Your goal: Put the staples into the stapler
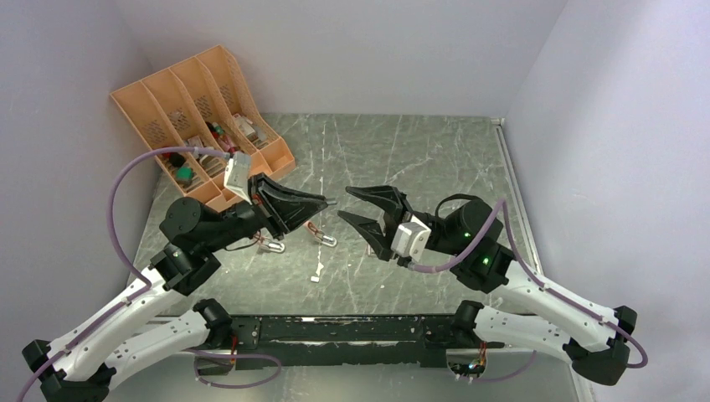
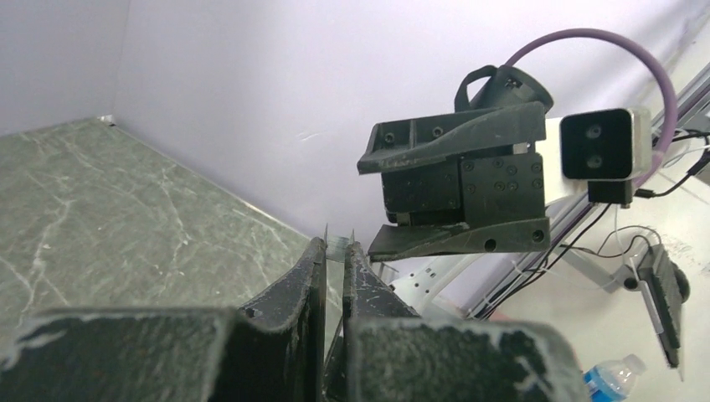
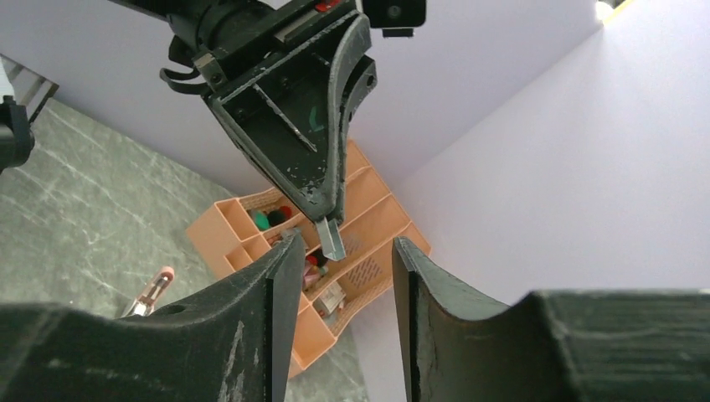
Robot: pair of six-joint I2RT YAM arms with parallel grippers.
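My left gripper [image 1: 328,201] is shut on a small silvery staple strip [image 3: 331,240], which sticks out past its fingertips. In the left wrist view the strip [image 2: 336,248] shows between the finger ends. Facing it, my right gripper [image 1: 344,202] is open, its two fingers apart and its tips close to the strip's free end; nothing is visibly clamped in them. On the table below lies a slim metal and pinkish piece [image 1: 321,234], seemingly a stapler or part of one. A similar piece [image 1: 271,246] lies to its left, partly under the left arm.
An orange compartment rack [image 1: 280,155] with assorted items stands at the back left. A small pale piece [image 1: 315,279] lies near the front middle of the table. The back and right of the grey table [image 1: 427,155] are clear.
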